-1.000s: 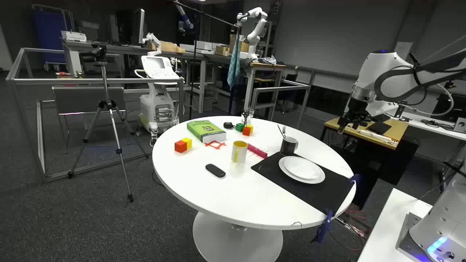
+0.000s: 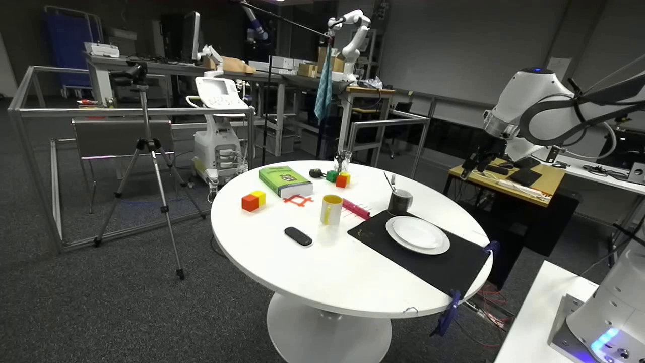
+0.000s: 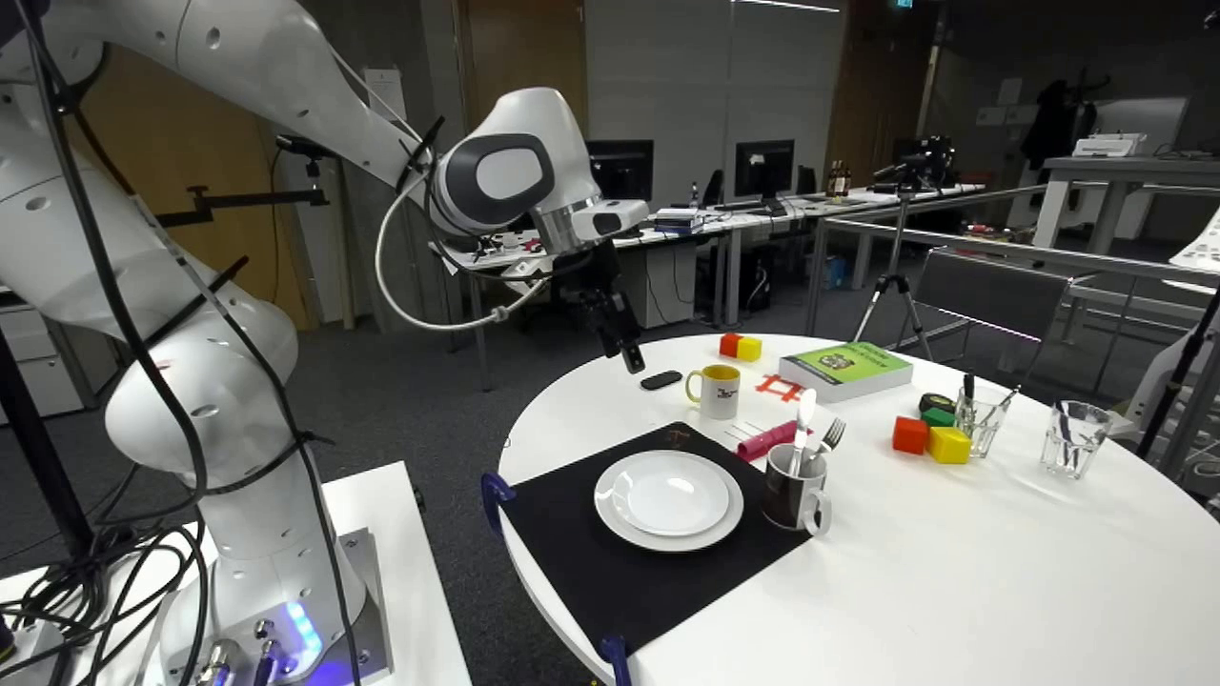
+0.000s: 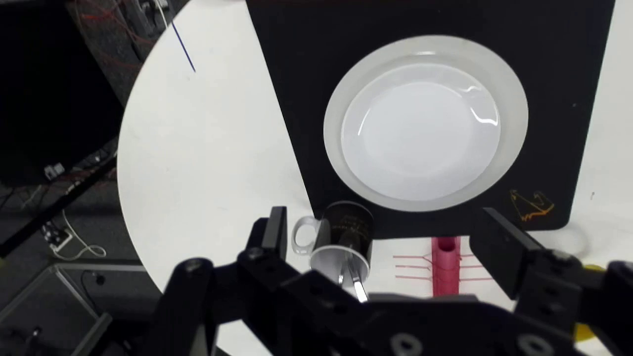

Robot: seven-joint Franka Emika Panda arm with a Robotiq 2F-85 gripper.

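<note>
High over the near side of the round table, my gripper is open with nothing between its fingers. In exterior view 2 the gripper (image 3: 626, 349) hangs above and behind the black mat. White plates (image 3: 669, 492), one stacked on the other, lie on that black mat (image 3: 560, 572). A dark mug (image 3: 789, 490) holding a fork and other cutlery stands at the mat's edge; in the wrist view this mug (image 4: 350, 220) appears near the left finger. Beside the mat lies a pink roll (image 4: 446, 267) with thin prongs. A yellow-and-white mug (image 3: 720, 393) stands upright nearby.
Further off are a green book (image 2: 285, 181), a black remote (image 2: 298, 236), red and yellow cubes (image 2: 253, 200), more coloured cubes (image 3: 928, 438) and glasses (image 3: 1072, 440). Blue clamps (image 2: 447, 314) grip the mat at the table edge. The table's front left (image 2: 272, 260) is clear.
My gripper has tilted, its fingers swinging slightly up and to the left in exterior view 1. The objects on the table have not moved.
</note>
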